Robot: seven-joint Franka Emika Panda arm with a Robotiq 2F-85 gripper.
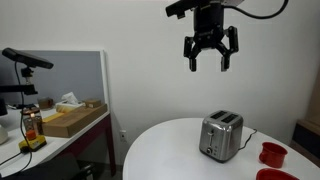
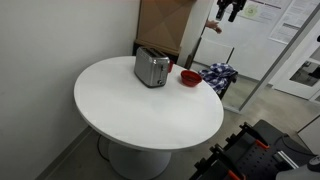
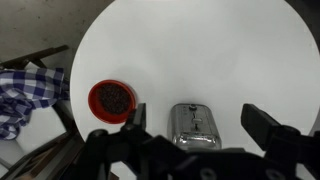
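Note:
High above the white round table [image 1: 165, 140] hangs my gripper [image 1: 209, 66], open and with nothing between its fingers. Below it a silver two-slot toaster [image 1: 220, 138] stands upright on the table, well apart from the gripper. A red mug [image 1: 273, 153] and a red bowl [image 1: 275, 175] are to the toaster's right. In the wrist view the toaster [image 3: 193, 120] shows between and beyond my fingers, partly cut off by the gripper body. The red bowl [image 3: 112, 100] there has something dark inside.
The toaster's cord [image 1: 248, 139] trails off its right side. A wide stretch of bare tabletop [image 2: 130, 110] lies in front of the toaster. Blue checked cloth [image 3: 30, 95] lies off the table's edge. A side desk with a cardboard box [image 1: 70, 121] stands at the left.

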